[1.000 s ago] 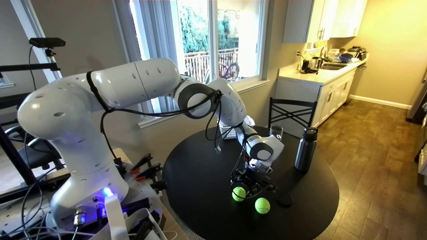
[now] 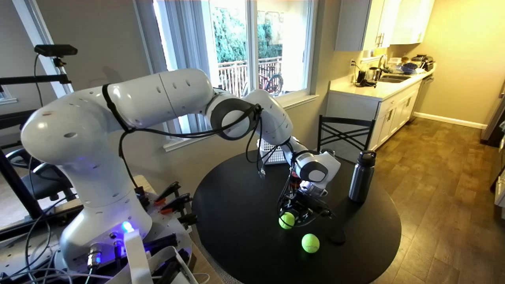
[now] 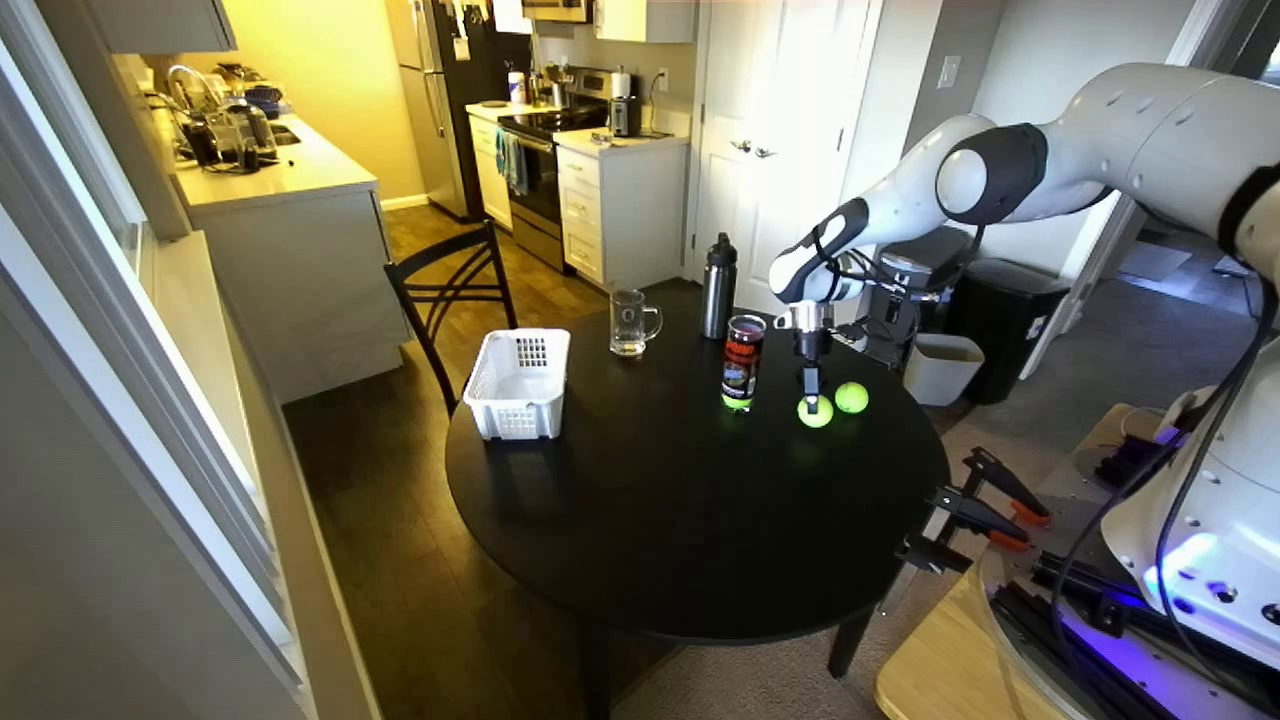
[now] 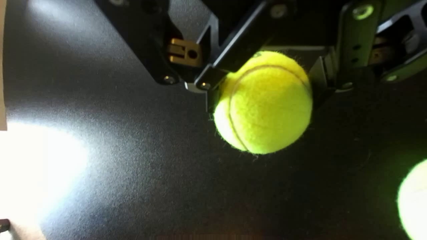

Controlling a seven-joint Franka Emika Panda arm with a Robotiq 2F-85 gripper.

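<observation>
A yellow-green tennis ball (image 4: 264,108) sits between my fingers, and my gripper (image 3: 812,406) is shut on it. In exterior view 1 this held ball (image 2: 286,220) shows beneath the hand, seemingly a little above the table. A second tennis ball (image 2: 310,243) rests on the black table close by; in the wrist view only part of this other ball (image 4: 416,200) enters at the right edge. The clear tennis ball can (image 3: 743,359) stands upright beside my hand, with a ball visible at its bottom. In exterior view 1 the arm mostly hides that can.
A white basket (image 3: 518,390) stands on the far side of the table (image 3: 696,528), with a glass mug (image 3: 629,324) near it. A dark metal bottle (image 2: 362,177) stands upright near the edge. The table's front part is bare.
The hand and the held ball have moved up and slightly right in exterior view 1. The other ball has stayed in place. The glass mug is now hidden behind the arm there.
</observation>
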